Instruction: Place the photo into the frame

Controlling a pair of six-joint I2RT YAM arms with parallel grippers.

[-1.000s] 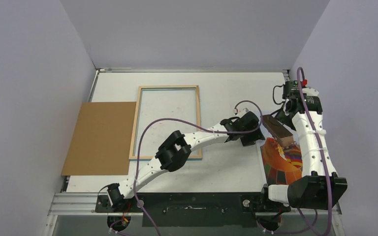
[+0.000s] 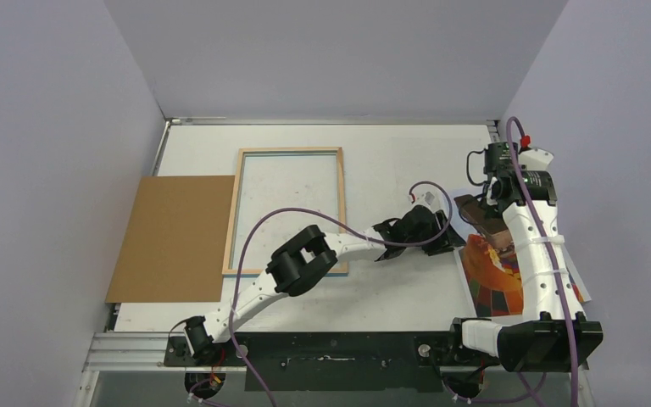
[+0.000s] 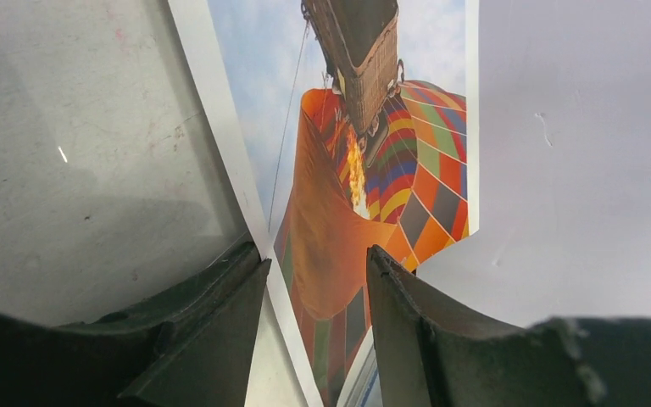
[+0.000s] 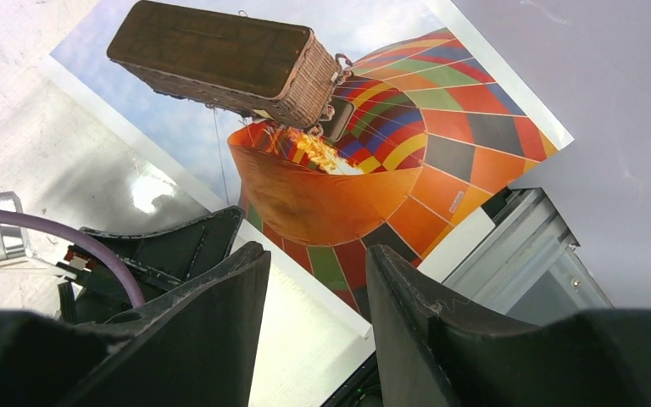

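Observation:
The photo of a hot-air balloon [image 2: 489, 280] lies at the table's right end, partly hidden under the right arm. At its left edge, my left gripper [image 2: 455, 243] is part open. In the left wrist view, one fingertip [image 3: 258, 257] meets the photo's white border, and the balloon picture shows between the fingers. Whether they touch the paper is unclear. My right gripper is also part open, above the photo, its fingers apart with the print visible between and beyond them. The empty wooden frame [image 2: 342, 182] lies flat left of centre.
A brown backing board [image 2: 169, 242] lies left of the frame, partly past the table's edge. A side wall [image 2: 619, 186] rises close beside the photo on the right. Bare white table [image 2: 407, 153] spans from frame to photo.
The photo has shifted a little to the right, and its lower right corner now shows beyond the right arm. My left gripper has moved slightly right and towards the front; the right arm moved only slightly.

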